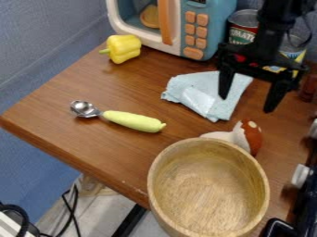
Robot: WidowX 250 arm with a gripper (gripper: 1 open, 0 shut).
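The black gripper [247, 89] hangs over the right side of the table, above a folded light-blue cloth [198, 93], with its fingers apart and nothing seen between them. A metal scoop [83, 108] with a pale yellow-green handle [133, 119] lies at the left-middle. A wooden bowl [209, 215] is at the front, with a white-and-orange toy [253, 136] just behind it. A yellow pepper [121, 49] lies at the back left.
A toy microwave [198, 37] stands at the back, beside cans [242, 28] partly hidden by the arm. Dark equipment lines the right edge. The left-middle of the wooden table [74, 139] has free room.
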